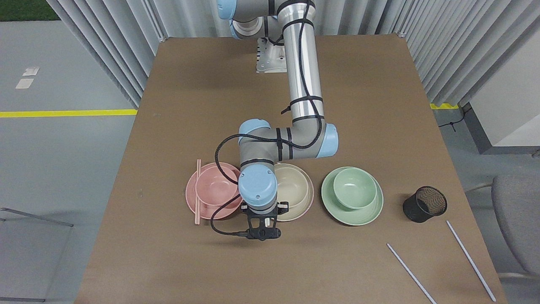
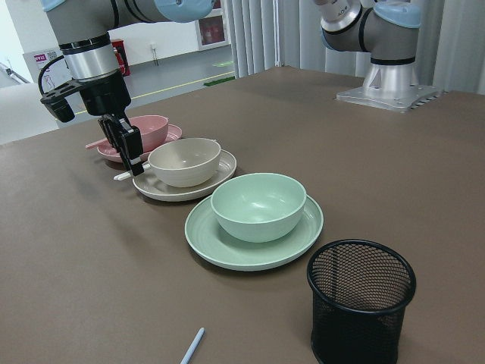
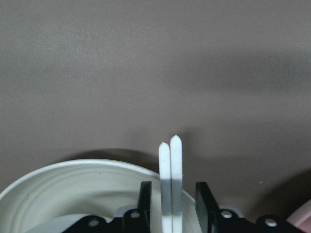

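Note:
My gripper (image 2: 129, 152) is low over the cream plate (image 3: 77, 179) in the middle, beside the cream bowl (image 2: 184, 163). In the wrist view two white chopsticks (image 3: 170, 179) lie side by side between my open fingers, with a gap on either side of them. The front view hides them under the arm.
To one side are a pink bowl (image 1: 216, 185) with pink chopsticks (image 1: 197, 191); to the other, a green bowl (image 1: 354, 187) on a green plate (image 1: 354, 217), a mesh cup (image 1: 424, 205) and two loose rods (image 1: 471, 260). The table front is mostly clear.

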